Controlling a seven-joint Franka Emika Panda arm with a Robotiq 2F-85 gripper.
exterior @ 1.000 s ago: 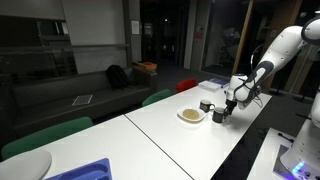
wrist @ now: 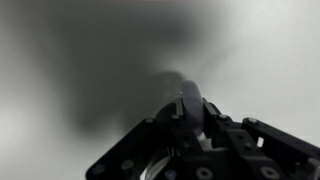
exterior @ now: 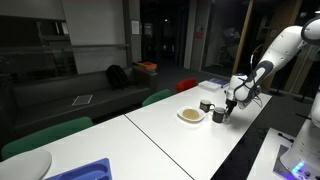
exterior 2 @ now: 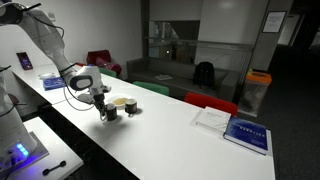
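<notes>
My gripper is shut on the dark mug by its light-coloured handle [wrist: 192, 100], seen end-on in the wrist view. In the first exterior view the gripper [exterior: 232, 107] hangs low over the table, right beside the dark mug [exterior: 218, 116]. From the other side, the gripper [exterior 2: 103, 112] is likewise close against that dark mug [exterior 2: 111, 113].
Behind the near mug stand another dark mug [exterior: 205, 105] and a white bowl [exterior: 181, 115] with brownish contents. A blue tray [exterior: 80, 174] and a blue box [exterior 2: 248, 134] lie farther off. Much of the white table [exterior: 140, 140] is bare.
</notes>
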